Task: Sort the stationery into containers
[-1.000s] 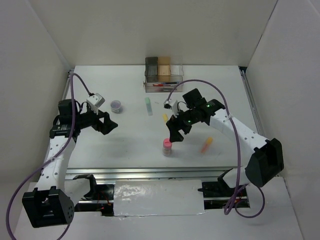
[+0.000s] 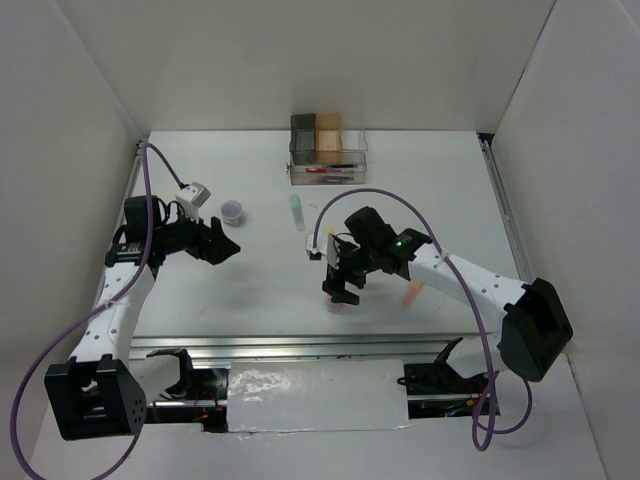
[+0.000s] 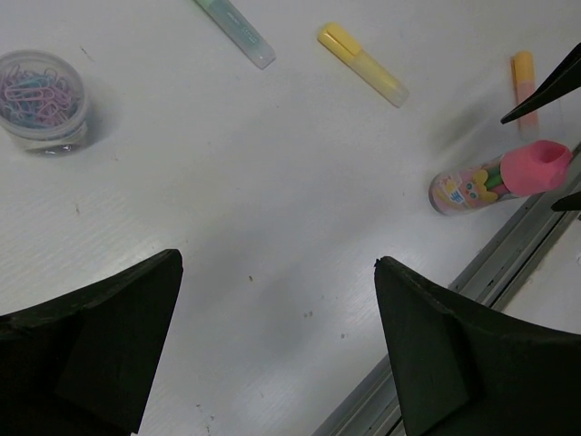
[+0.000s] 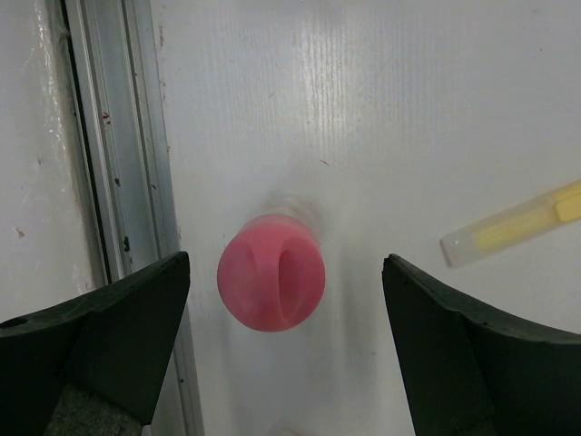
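A clear bottle with a pink cap stands near the table's front edge. My right gripper is open above it, and in the right wrist view the cap shows between the spread fingers, touching neither. Open and empty, my left gripper hovers over the left part of the table. A round tub of paper clips stands behind it. A green highlighter, a yellow highlighter and an orange highlighter lie on the table. The divided organizer at the back has pens in its front compartment.
A metal rail runs along the table's front edge, close to the bottle. The left centre of the table is bare. The right forearm reaches over the right side, near the orange highlighter.
My right gripper has moved left and toward the front, ending over the bottle, which it now mostly hides in the top view. The left gripper has shifted slightly.
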